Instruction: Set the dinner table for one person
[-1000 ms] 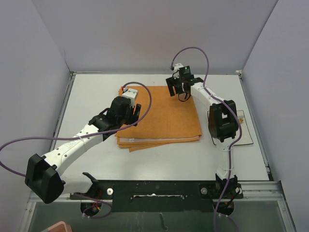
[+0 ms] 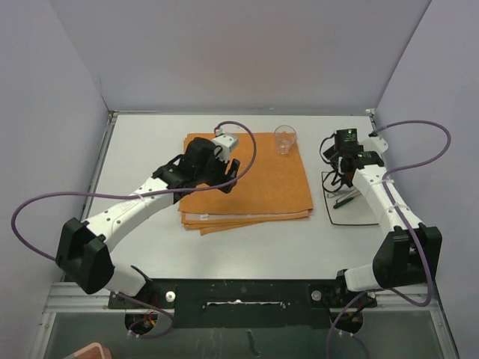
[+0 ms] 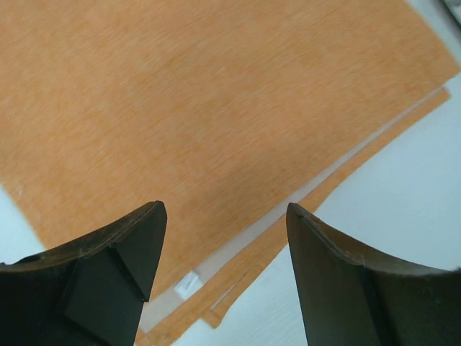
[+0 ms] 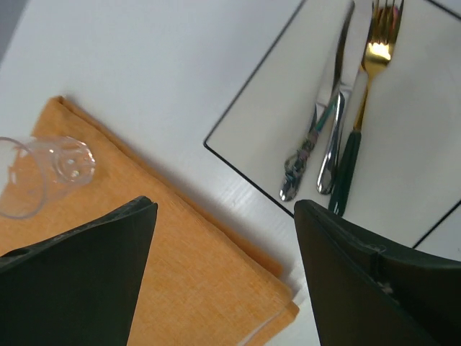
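Observation:
An orange placemat (image 2: 262, 183) lies flat on the white table, its near edge showing layers. On its far right corner stands a clear glass (image 2: 284, 140), also at the left of the right wrist view. My left gripper (image 2: 229, 181) hangs open and empty over the mat. To the right, my right gripper is open and empty, near the cutlery tray (image 4: 410, 144) and partly hiding it from above. In that tray lie a gold fork (image 4: 378, 52) with a green handle, a silver knife (image 4: 336, 137) and another piece with an ornate handle (image 4: 300, 155).
The white table (image 2: 239, 250) is bare in front of the mat and to its left. Grey walls (image 2: 239, 60) close off the back and sides. Purple cables (image 2: 112, 195) loop above both arms.
My right gripper has swung from above the glass over to the tray on the right. The glass stays on the mat's far corner. My left gripper has shifted right over the mat.

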